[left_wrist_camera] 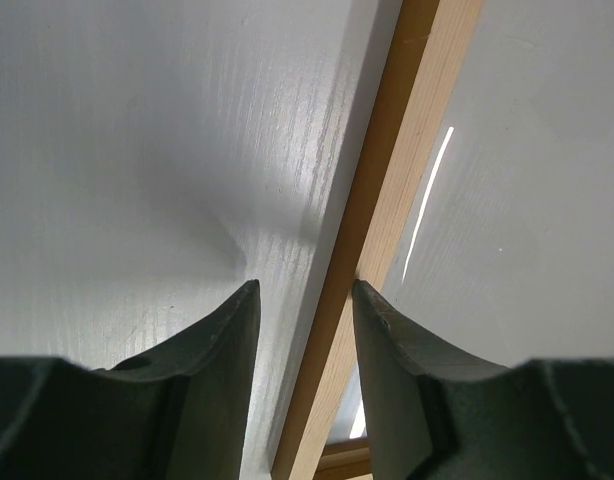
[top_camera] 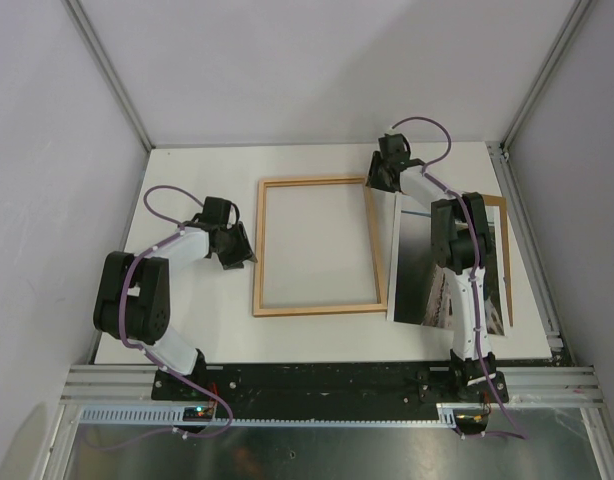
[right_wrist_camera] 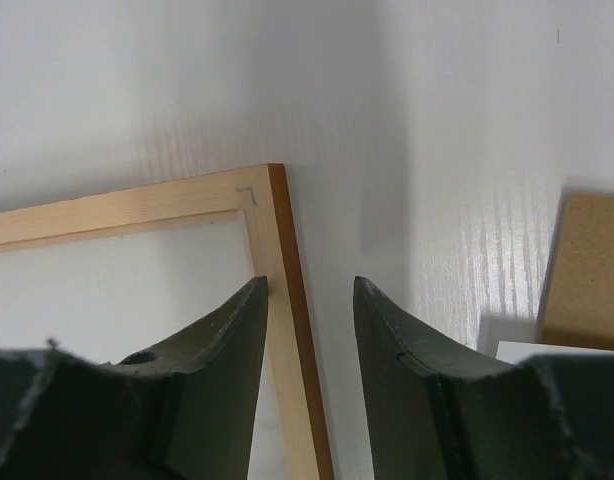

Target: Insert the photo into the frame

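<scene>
A wooden frame (top_camera: 319, 311) with a white panel lies mid-table. My left gripper (top_camera: 245, 258) is at its left side; in the left wrist view the open fingers (left_wrist_camera: 305, 295) straddle the wooden side (left_wrist_camera: 407, 130), the right finger touching or very near it. My right gripper (top_camera: 373, 184) is at the back right corner, open in the right wrist view (right_wrist_camera: 310, 295), its fingers either side of that corner's bar (right_wrist_camera: 292, 330). Dark photo sheets (top_camera: 422, 290) lie right of the frame, partly under the right arm.
A wooden strip (top_camera: 505, 280) borders the sheets at far right. Table space is bare at the back left and along the front. A brown board (right_wrist_camera: 587, 270) shows in the right wrist view.
</scene>
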